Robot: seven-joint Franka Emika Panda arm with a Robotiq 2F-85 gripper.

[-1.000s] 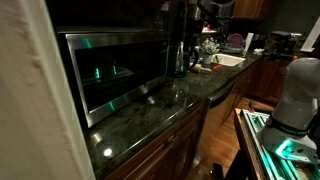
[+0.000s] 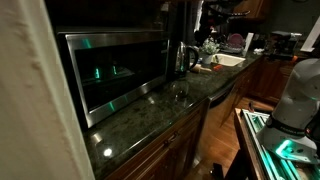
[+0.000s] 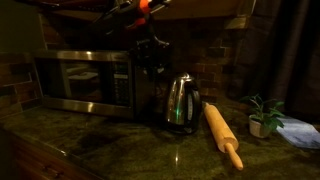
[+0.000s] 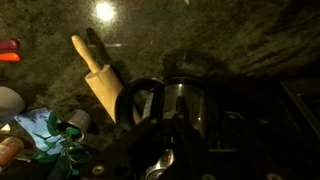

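Observation:
A shiny metal electric kettle (image 3: pixel 182 103) with a black handle stands upright on the dark stone counter (image 3: pixel 100 140). In exterior view 1 the same kettle (image 2: pixel 181 58) is at the far end of the microwave. My dark gripper (image 3: pixel 154 68) hangs from the arm above the kettle's left side, apparently clear of it. Looking down in the wrist view, the kettle (image 4: pixel 185 100) lies directly under the gripper. The fingers blend into the dark background, so their spacing cannot be made out, and no held object shows.
A wooden rolling pin (image 3: pixel 220 132) lies right of the kettle, close to its handle. Beyond it are a small potted plant (image 3: pixel 262 118) and a pale blue cloth (image 3: pixel 299 132). The microwave (image 3: pixel 85 80) stands to the left. Clear counter lies in front.
The arm at the top of exterior view 1 has shifted slightly near the kettle. The kettle and the other counter objects appear unmoved.

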